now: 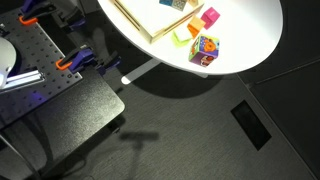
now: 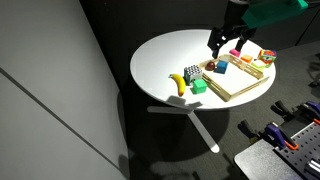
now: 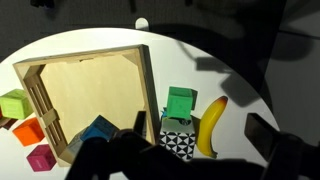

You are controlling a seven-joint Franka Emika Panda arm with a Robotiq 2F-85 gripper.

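My gripper is open in the wrist view, with its dark fingers wide apart above the table. Below the gap lie a green block [image 3: 180, 101], a black-and-white checkered cube [image 3: 178, 144] and a yellow banana [image 3: 209, 125], none of them held. A shallow wooden tray [image 3: 146, 80] is left of them, with a blue cube [image 3: 98, 130] inside. In exterior view 2 the gripper [image 2: 214, 45] hangs over the tray's far side; the banana [image 2: 180, 84] and green block [image 2: 199, 87] lie beside the tray. A small dark-red thing [image 2: 209, 65] shows near the blue cube.
Beyond the tray are a pink block [image 1: 210, 15], an orange block [image 1: 197, 24], a yellow-green block [image 1: 182, 37] and a colourful patterned cube [image 1: 205, 50] near the edge of the white round table [image 1: 250, 35]. The table's left part is clear in exterior view 2.
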